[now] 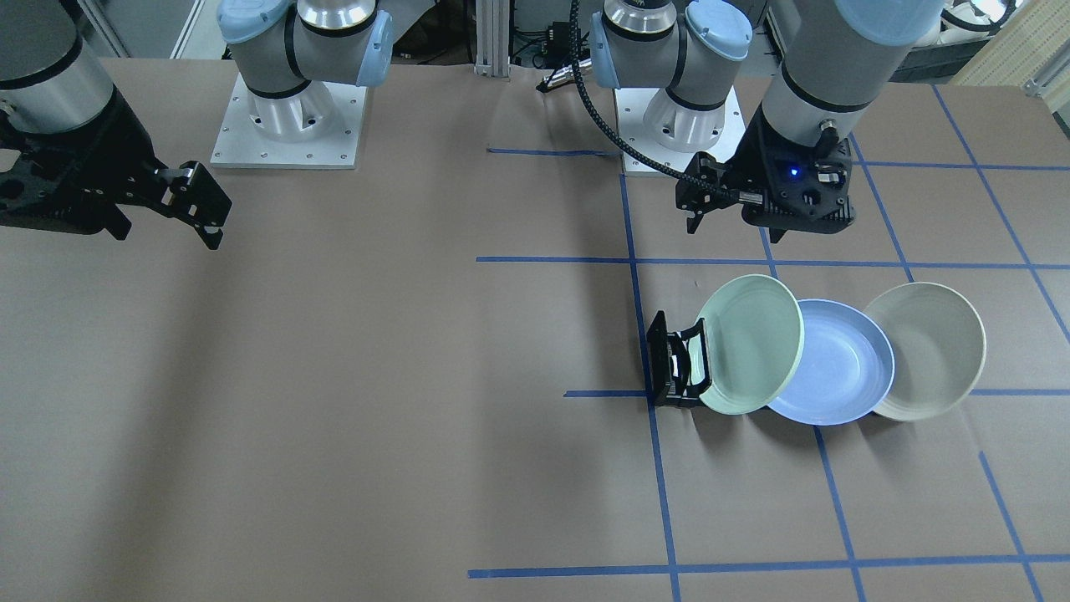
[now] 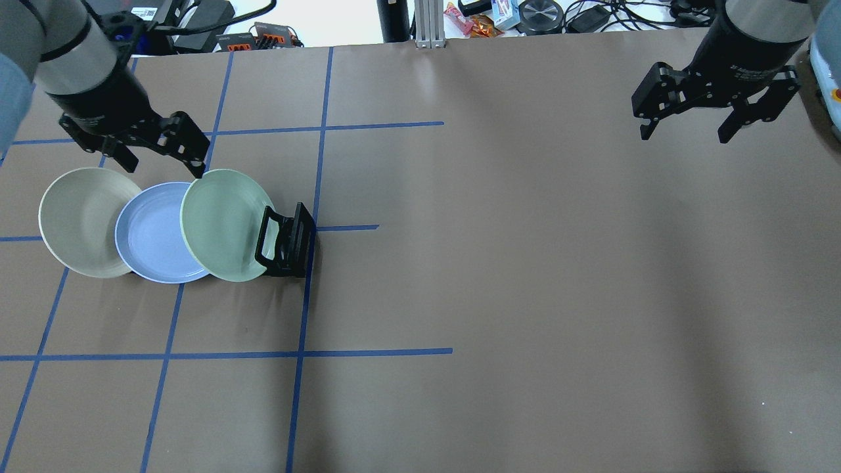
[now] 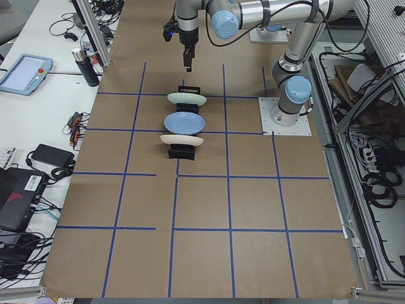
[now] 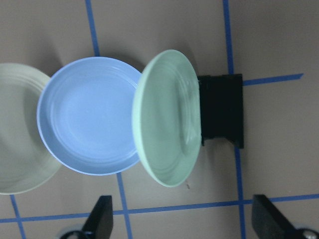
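Observation:
A black rack (image 1: 662,366) on the taped floor holds three tilted plates: pale green (image 1: 747,346) nearest the rack's end, blue (image 1: 833,366) in the middle, cream (image 1: 923,351) at the far side. In the front view my gripper (image 1: 735,229) hangs above and behind the plates, apart from them. In the top view its fingers stand apart over the floor beside the green and blue plates. The left wrist view shows both fingertips wide apart at the bottom corners, nothing between them, with the plates ahead.
A second arm's gripper (image 2: 705,118) hangs at the right in the top view. Other arm bases stand at the back in the front view. The middle of the floor (image 2: 504,260) is clear.

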